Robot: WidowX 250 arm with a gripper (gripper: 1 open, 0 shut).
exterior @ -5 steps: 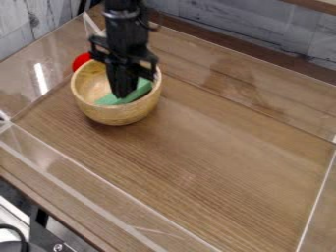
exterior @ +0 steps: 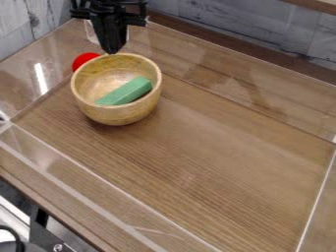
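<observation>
My gripper (exterior: 113,44) is at the top left, above and behind a wooden bowl (exterior: 105,111), its fingers shut with nothing visible between them; the rest of the arm runs out of the top of the frame. In the bowl lies an elongated green object (exterior: 126,91). A red round object (exterior: 84,62) sits just behind the bowl on its left, partly hidden by it.
The wooden table (exterior: 223,167) is clear to the right and in front of the bowl. A grey wall (exterior: 27,20) bounds it at the upper left.
My gripper has risen up and back, away from over the bowl and out to the top of the view. The green object stays in the bowl.
</observation>
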